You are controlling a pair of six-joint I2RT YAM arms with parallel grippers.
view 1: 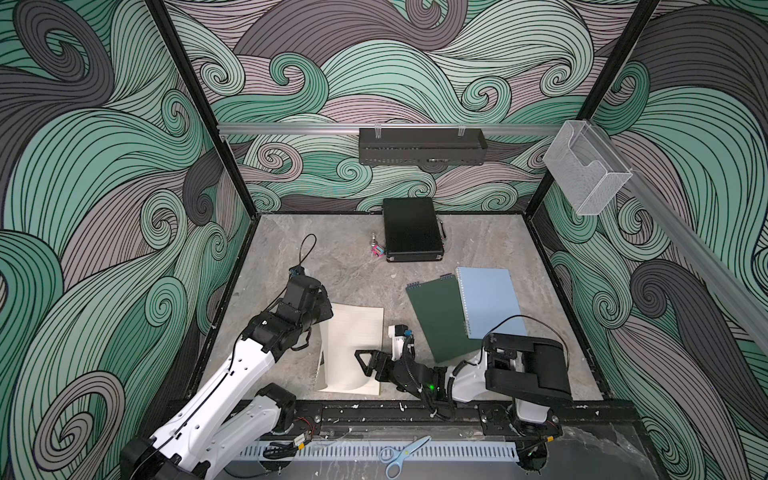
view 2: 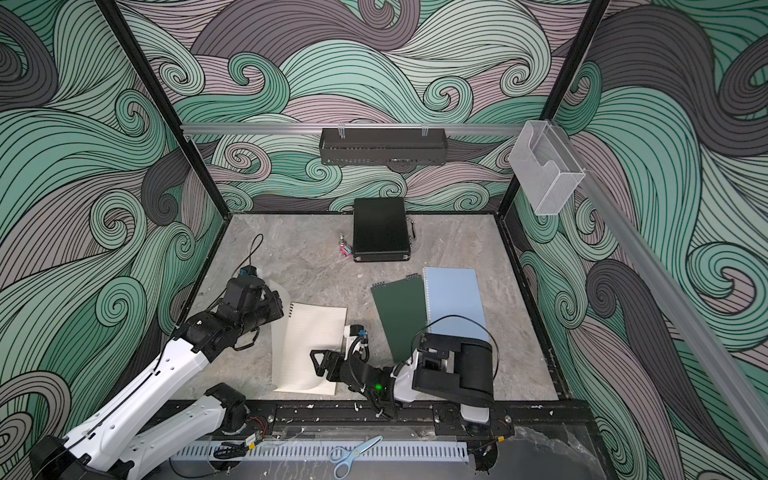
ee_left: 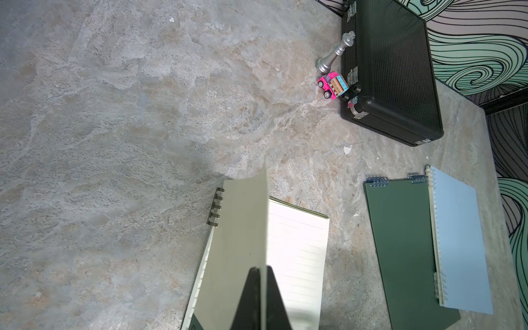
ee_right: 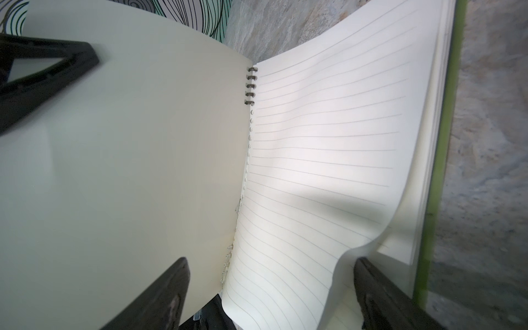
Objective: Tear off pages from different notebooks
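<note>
An open ring-bound notebook point(view 2: 316, 340) with lined pages lies at the front left. My left gripper is shut on the edge of a raised blank cream sheet point(ee_right: 137, 165), which stands up from the binding. At the binding's upper end a few dark rings point(ee_right: 250, 86) show; lower down its edge looks ragged. Over the lined page point(ee_right: 330, 143) my right gripper stands open. One of its fingers point(ee_right: 379, 291) meets the page's outer edge, which curls up there. A green cover edge point(ee_right: 437, 192) lies beneath.
A dark green notebook point(view 1: 436, 316) and a blue one point(view 1: 488, 300) overlap on the right. A black case point(view 1: 412, 228) stands at the back, with a chess piece point(ee_left: 335, 52) and a pink toy car point(ee_left: 333, 85) beside it. Scissors point(view 1: 402, 457) lie beyond the front edge.
</note>
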